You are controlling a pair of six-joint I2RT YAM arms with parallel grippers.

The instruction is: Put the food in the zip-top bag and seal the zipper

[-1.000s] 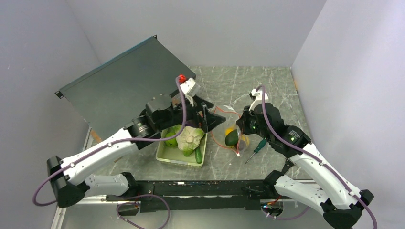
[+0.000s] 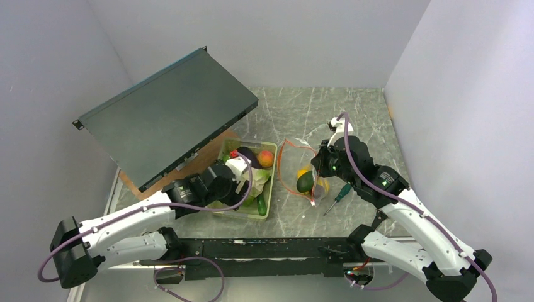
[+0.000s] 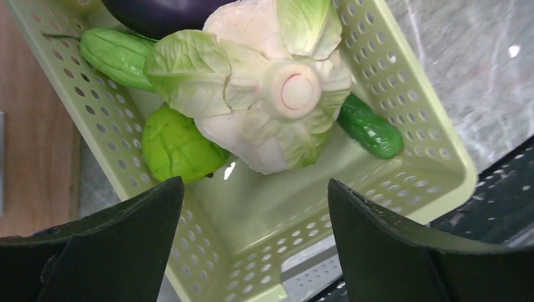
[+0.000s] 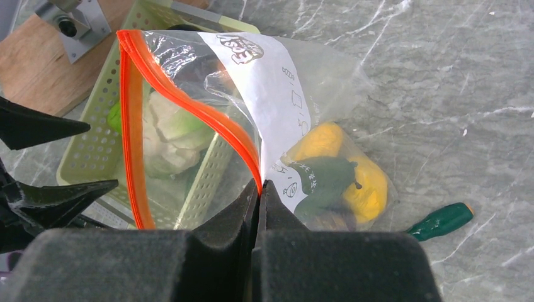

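Observation:
My left gripper is open over the green basket (image 3: pixel 434 113), with a cauliflower (image 3: pixel 258 94), green pepper (image 3: pixel 176 145), cucumber (image 3: pixel 371 129), another long green vegetable and an eggplant (image 3: pixel 164 12) below, nothing between its fingers. My right gripper is shut at the orange-zippered edge of the zip bag (image 4: pixel 157 75), which stands with its mouth spread beside the basket. Through the bag show a dark green item (image 4: pixel 321 182) and yellow items (image 4: pixel 368 189). An orange-red fruit (image 2: pixel 265 158) lies in the basket in the top view.
A screwdriver (image 4: pixel 441 220) lies right of the bag. A large dark panel (image 2: pixel 170 113) over a wooden board (image 4: pixel 75 56) fills the back left. The marble counter is clear behind the bag.
My left gripper has moved left and toward the front, from near the bag's mouth to over the basket's contents. The right arm has not moved.

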